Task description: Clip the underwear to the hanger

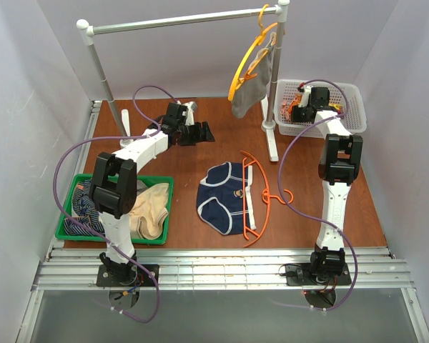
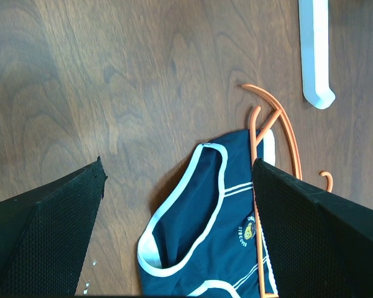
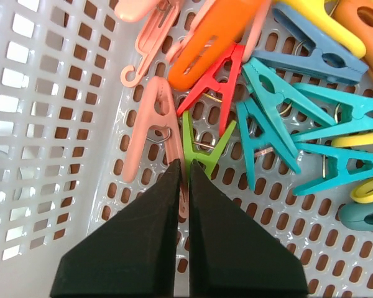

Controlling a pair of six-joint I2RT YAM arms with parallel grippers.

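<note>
Navy underwear (image 1: 222, 200) with white trim lies flat on the table, an orange hanger (image 1: 268, 204) over its right side. Above and left of them, my left gripper (image 1: 199, 133) hangs open and empty; in the left wrist view the underwear (image 2: 199, 230) shows between its wide-apart fingers. My right gripper is down in the white basket (image 1: 350, 100) of clips, shut, its tips against a pink clip (image 3: 143, 136) and a green clip (image 3: 205, 155); whether anything thin is caught there is unclear.
A green bin (image 1: 161, 236) of clothes sits at the front left. A metal rack (image 1: 164, 23) spans the back, with a grey garment (image 1: 250, 93) on a yellow hanger. Bare table lies between the left arm and the underwear.
</note>
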